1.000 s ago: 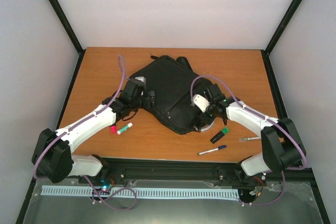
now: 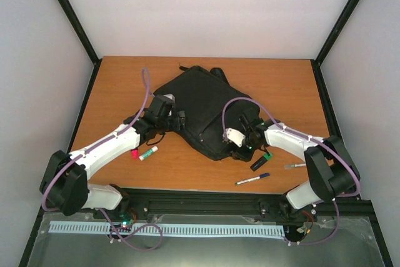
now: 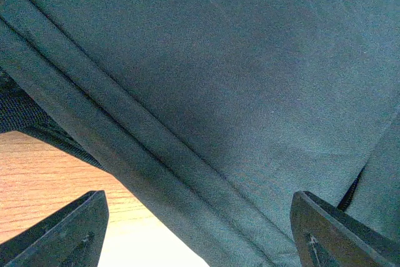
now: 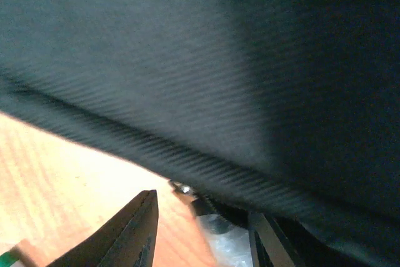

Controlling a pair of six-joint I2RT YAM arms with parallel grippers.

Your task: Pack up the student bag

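A black bag (image 2: 203, 101) lies flat and askew on the table. My left gripper (image 2: 182, 120) is over its left side; the left wrist view shows its fingers (image 3: 334, 232) wide apart above the cloth edge and bare table, holding nothing. At the bag's front right corner is my right gripper (image 2: 237, 154). In the right wrist view its fingers (image 4: 139, 226) stand apart under the bag's dark edge (image 4: 206, 170). A clear, whitish item with a black band (image 4: 219, 232) shows between them, partly covered by the bag; contact with the right finger cannot be told.
A black marker with a green cap (image 2: 260, 162), a white pen with a blue end (image 2: 252, 179) and another pen (image 2: 295, 166) lie at the right front. Near the left arm are a green-and-white stick (image 2: 149, 153) and a red item (image 2: 134, 153). The front middle is clear.
My right gripper has shifted left and toward the front, over the bag's corner, where a clear item showed a second ago. The left arm has barely moved. The bag's front right corner has shifted over the clear item; the pens look unchanged.
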